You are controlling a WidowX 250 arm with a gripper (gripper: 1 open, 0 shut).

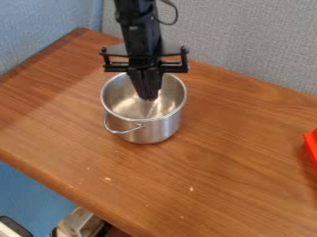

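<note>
A steel pot (145, 125) with a wire handle stands in the middle of the wooden table (186, 185). Straight above it, my black gripper (147, 93) points down with its fingertips at or just inside the pot's mouth. How far apart the fingers are, and whether anything is between them, cannot be made out from this view.
A red object (310, 148) is cut off at the right edge. Grey padded walls stand behind and at the left. The right and front of the table are otherwise clear, and a metal fixture (77, 224) sits off the table's lower left edge.
</note>
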